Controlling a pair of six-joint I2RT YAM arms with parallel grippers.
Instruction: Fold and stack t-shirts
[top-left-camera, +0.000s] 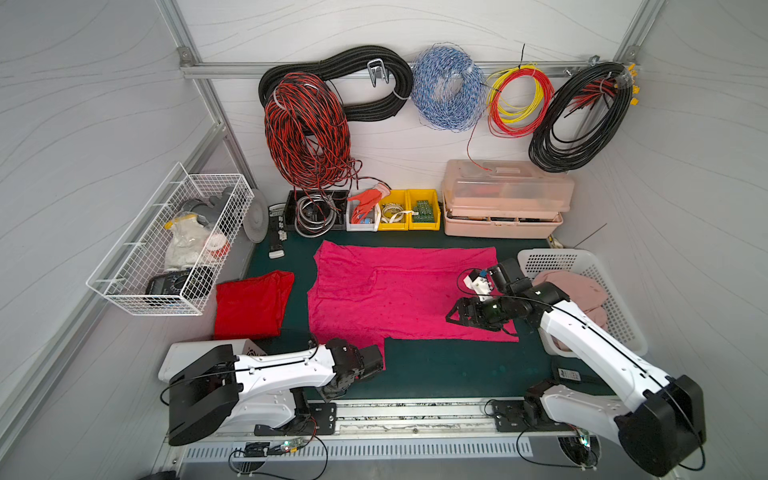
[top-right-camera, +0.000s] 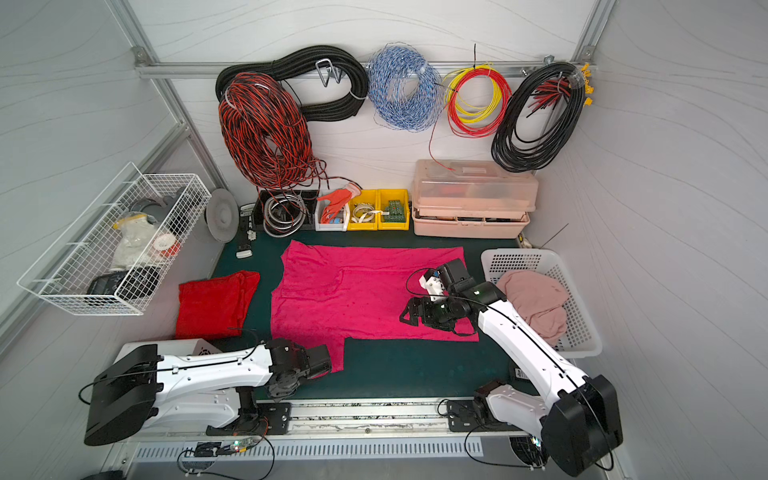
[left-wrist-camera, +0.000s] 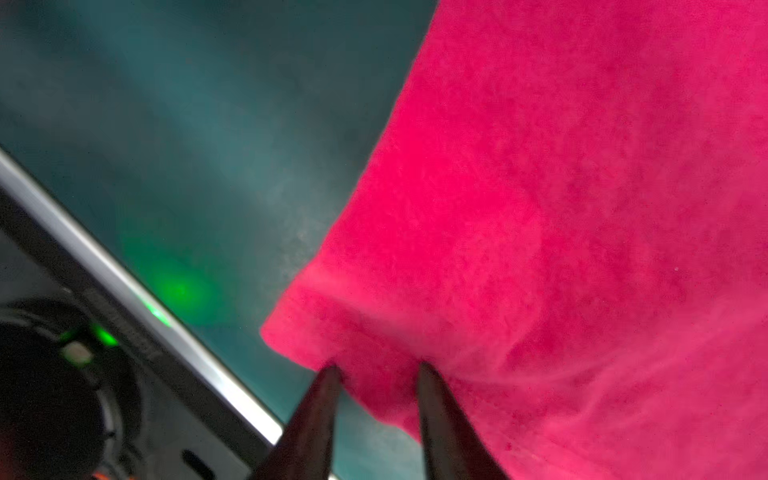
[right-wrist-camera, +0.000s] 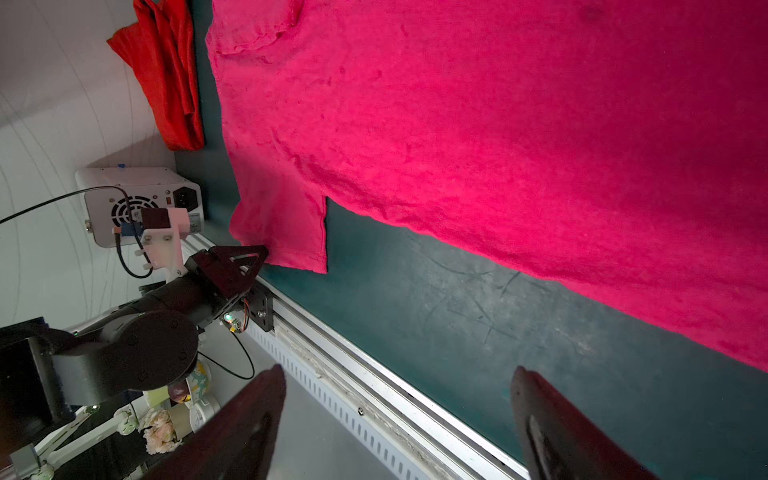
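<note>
A pink t-shirt (top-left-camera: 384, 288) lies spread flat on the dark green table, and one sleeve (right-wrist-camera: 292, 228) reaches toward the front rail. My left gripper is over that sleeve's end; its fingertips stand apart, with the hem passing below and between them. Whether they touch the cloth I cannot tell. Above the shirt's right part hangs my right gripper, wide open and empty. A folded red shirt (top-left-camera: 252, 305) rests at the left of the table.
A white basket (top-left-camera: 528, 260) holding a dusty-pink cloth (top-left-camera: 577, 297) stands at the right. Small bins (top-left-camera: 408, 225) and a pink toolbox (top-left-camera: 504, 228) line the back. Green table (top-left-camera: 448, 368) is bare between shirt and front rail.
</note>
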